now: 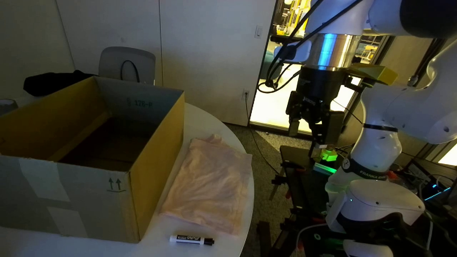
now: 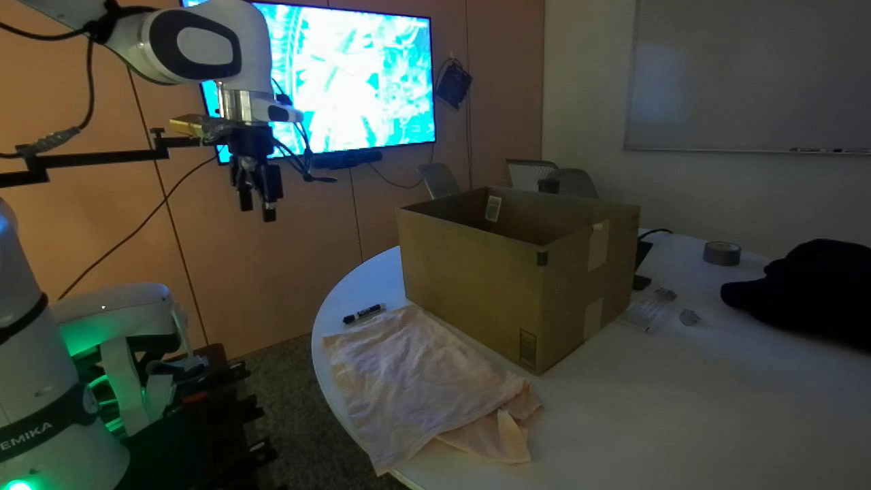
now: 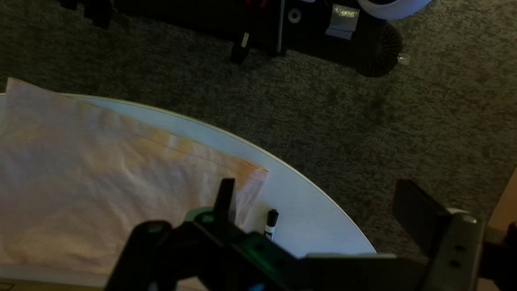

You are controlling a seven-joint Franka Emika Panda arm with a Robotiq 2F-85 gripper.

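Observation:
A pale pink cloth point(image 1: 212, 182) lies spread on the white round table, one end folded over in exterior view 2 point(image 2: 424, 380). Close to its edge rests a black-and-white marker point(image 1: 191, 240), its dark cap showing in the wrist view point(image 3: 271, 223). Beside the cloth stands a large open cardboard box point(image 1: 157, 171); the part of its floor that shows looks bare. High above the floor, off the table's edge, hangs my gripper point(image 1: 309, 130). Its fingers are wide apart in the wrist view, one finger point(image 3: 225, 201) at centre and the other point(image 3: 419, 216) at right, with nothing held between them.
Behind the box lies a black garment point(image 2: 808, 286), with a roll of grey tape point(image 2: 721, 253) near it. Small clear items point(image 2: 653, 310) sit by the box. Open tabletop point(image 2: 694, 408) extends in front of the box in exterior view 2. A dark robot stand is below the arm.

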